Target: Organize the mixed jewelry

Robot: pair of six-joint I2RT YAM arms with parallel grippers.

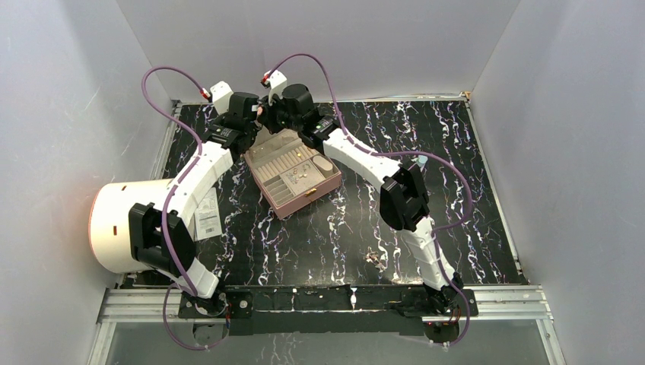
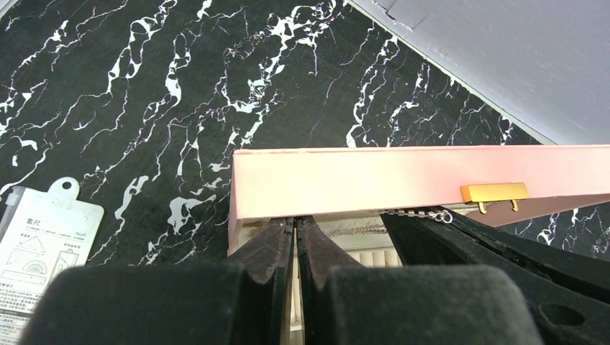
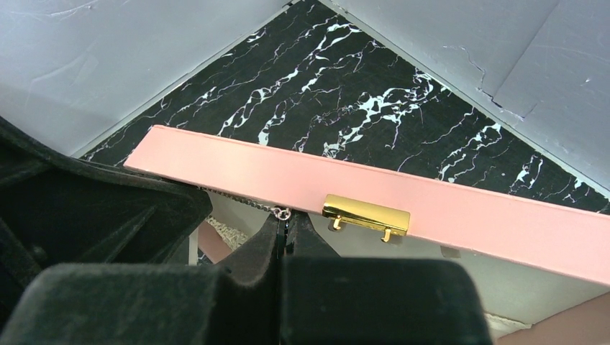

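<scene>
The pink jewelry box [image 1: 310, 201] stands open at the table's back left, small pieces of jewelry [image 1: 300, 172] inside. Its raised lid [image 2: 345, 176] bears a gold clasp [image 3: 367, 214]. Both grippers are close together at the lid's edge. A thin silver chain [image 3: 244, 200] runs just under that edge to my right gripper, which is shut on it, with a small ring [image 3: 283, 213] at the tips. My left gripper is shut; its tips are partly hidden by the lid, and nothing clear shows between them.
A white printed card [image 1: 208, 214] lies left of the box. A large white cylinder [image 1: 137, 226] is by the left arm. More jewelry [image 1: 376, 260] lies near the front of the table. The right side is mostly clear.
</scene>
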